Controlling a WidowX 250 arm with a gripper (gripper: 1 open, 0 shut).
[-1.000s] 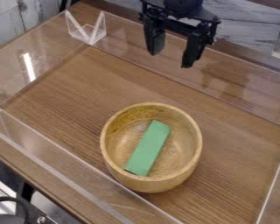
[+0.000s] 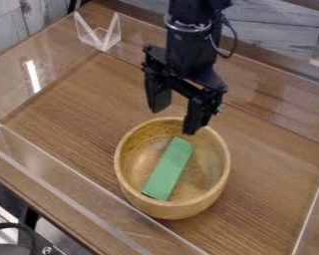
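My black gripper (image 2: 179,103) is open above the back rim of a round tan bowl (image 2: 215,187), its two fingers spread apart with nothing visible held between them. A green rectangular block (image 2: 169,167) lies inside the bowl, tilted lengthwise from upper right to lower left, below and in front of the gripper.
The wooden table (image 2: 63,105) is clear to the left and right of the bowl. Clear plastic pieces stand at the back left and at the left edge. A black cable shows at the lower left corner.
My gripper has come forward and down from the back of the table to the bowl's back rim. The bowl and green block have not visibly moved.
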